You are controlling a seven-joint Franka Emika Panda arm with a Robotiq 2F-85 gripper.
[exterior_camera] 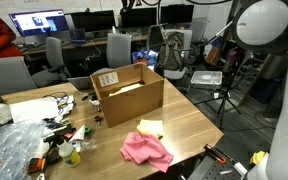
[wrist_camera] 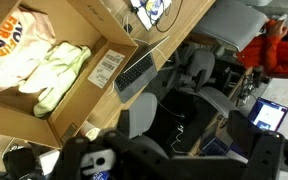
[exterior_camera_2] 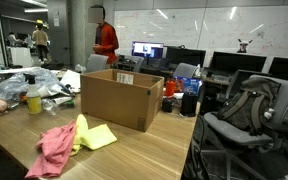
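An open cardboard box [exterior_camera: 134,104] stands on the table, also plain as a brown box [exterior_camera_2: 119,102] in exterior view 2. Inside it, the wrist view shows a white-and-orange cloth [wrist_camera: 14,45] and a pale yellow-green cloth [wrist_camera: 59,75]. On the table in front of the box lie a crumpled pink cloth [exterior_camera: 146,150] and a yellow cloth [exterior_camera: 151,128], close together. My gripper is open high above the box area, its dark fingers wide apart with nothing between them. Exterior view 1 cuts most of it off at the top.
Clear plastic wrapping [exterior_camera: 12,148] covers the table's left side. A yellow-labelled bottle [exterior_camera: 69,153] and several small items stand beside it. Right of the cloths the tabletop [exterior_camera: 189,130] is bare. Office chairs [exterior_camera: 59,55] and monitors are behind the table.
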